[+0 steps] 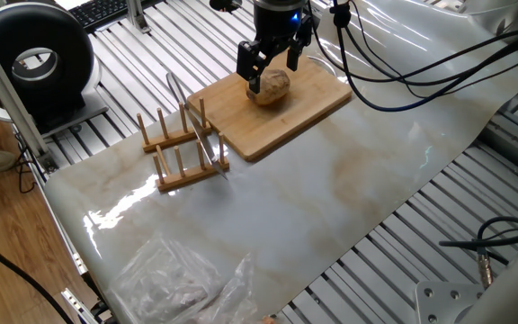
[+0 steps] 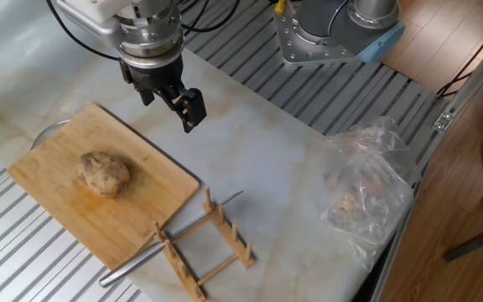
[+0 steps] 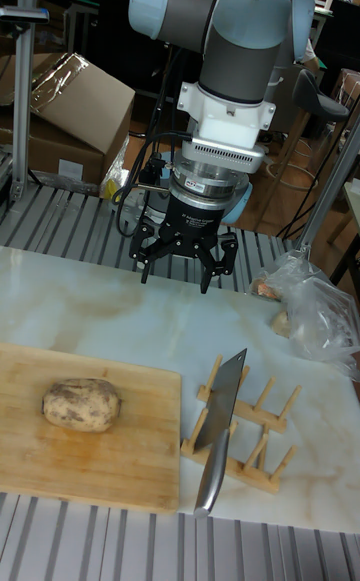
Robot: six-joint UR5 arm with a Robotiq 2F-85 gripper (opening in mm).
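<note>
My gripper [image 3: 179,276] is open and empty, pointing down above the pale sheet. In exterior view 2 the gripper [image 2: 168,115] hangs clear of the cutting board, off to one side. A brown potato [image 2: 104,174] lies on the wooden cutting board [image 3: 107,474], apart from the fingers. Beside the board stands a wooden peg rack [image 3: 247,410]. A knife with a wide blade [image 3: 222,400] and a metal handle [image 3: 212,474] rests in this rack, its handle sticking out past the rack's end. From exterior view 1 the gripper overlaps the potato [image 1: 269,87] only in line of sight.
A clear plastic bag [image 2: 367,197] with something inside lies at one end of the sheet. Black cables [image 1: 421,72] loop beside the arm. Open sheet [image 1: 268,216] stretches between the rack and the bag.
</note>
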